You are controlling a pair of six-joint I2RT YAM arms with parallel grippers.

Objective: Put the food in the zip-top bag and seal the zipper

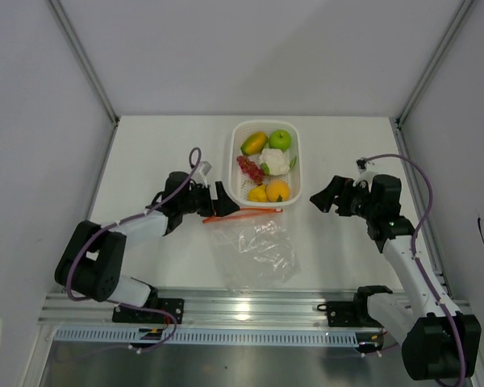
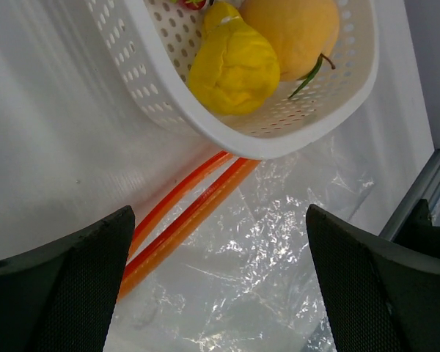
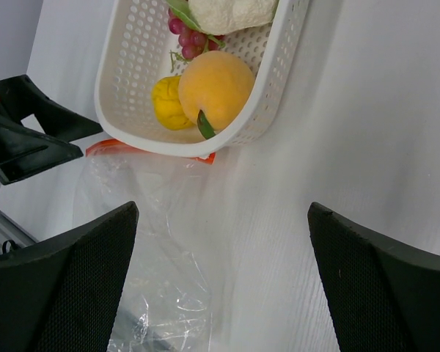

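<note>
The clear zip bag point(image 1: 254, 254) lies flat on the table, its orange zipper edge point(image 1: 242, 214) turned toward the basket. Just behind it stands a white perforated basket point(image 1: 232, 161) of food: a yellow-green mango point(image 1: 254, 143), a green apple point(image 1: 280, 139), a cauliflower point(image 1: 275, 161), red grapes point(image 1: 250, 168), a small yellow item point(image 2: 235, 70) and an orange fruit point(image 3: 216, 88). Over the left end of the zipper, my left gripper point(image 1: 227, 200) is open and empty. My right gripper point(image 1: 326, 198), open and empty too, hovers right of the basket.
Free white table point(image 1: 157, 145) extends on both sides of the basket. A metal rail point(image 1: 250, 297) runs along the front edge, close to the bag's lower end.
</note>
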